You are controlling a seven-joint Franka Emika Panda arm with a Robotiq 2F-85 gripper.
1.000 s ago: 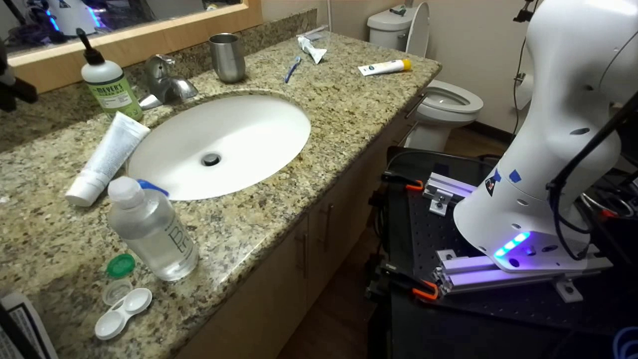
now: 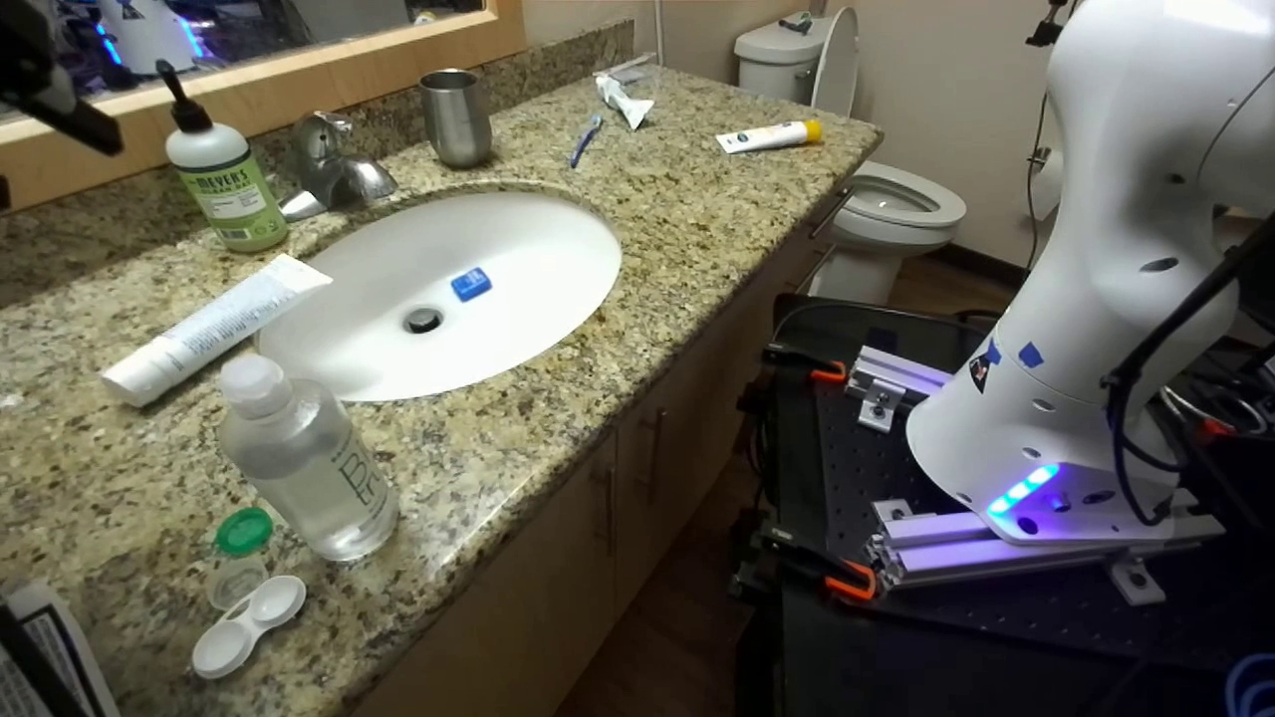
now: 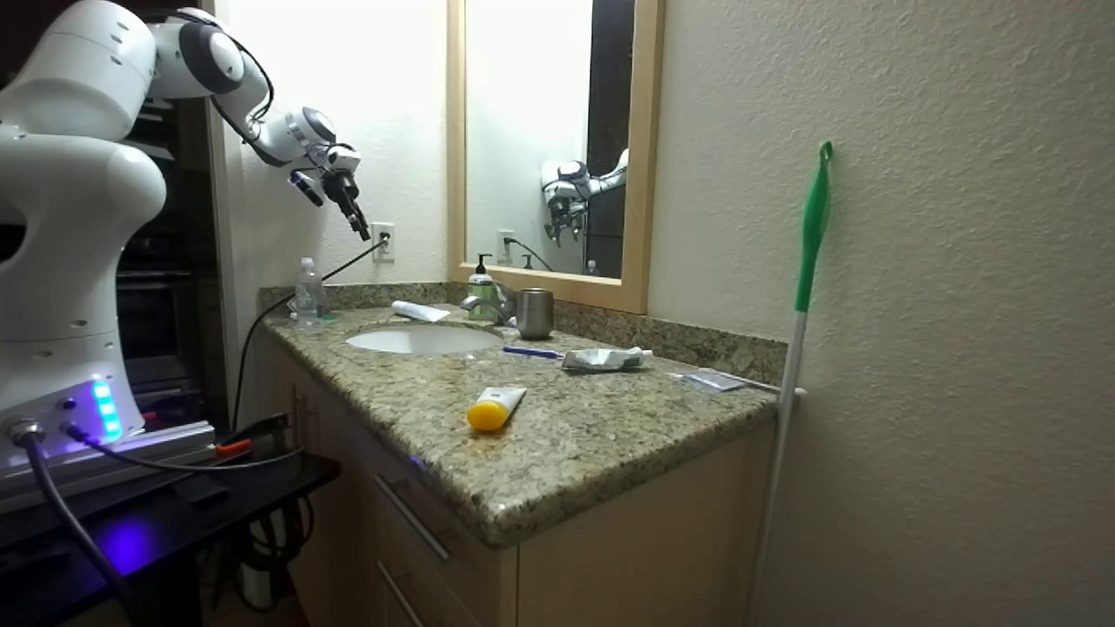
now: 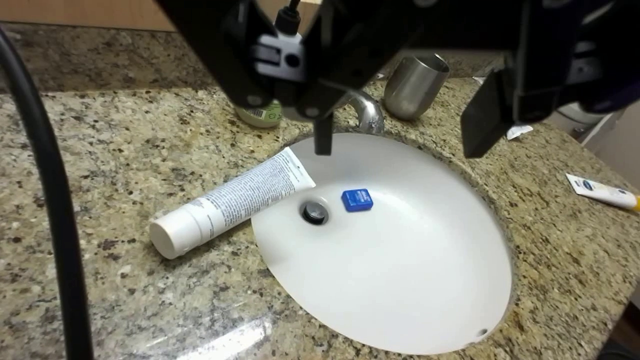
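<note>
My gripper stands open above the sink area, its two dark fingers wide apart and nothing between them. From the side, the gripper [image 3: 358,221] hangs well clear of the counter; one dark finger [image 2: 84,121] shows at the upper left of the first exterior view. A small blue box [image 4: 357,200] lies in the white sink [image 4: 408,288], just right of the drain. A white tube [image 4: 231,204] rests on the counter at the sink's left, its flat end reaching over the rim.
Behind the sink stand a soap bottle [image 2: 223,179], the faucet [image 2: 335,167] and a metal cup [image 2: 455,118]. A clear bottle [image 2: 309,466] and a lens case [image 2: 249,626] are near the front left. The yellow-capped tube [image 2: 771,136] lies at the far end.
The blue item, earlier at the sink's near-left edge behind the clear bottle, now lies inside the bowl. The white tube has turned, its flat end now farther over the sink. The visible finger has shifted.
</note>
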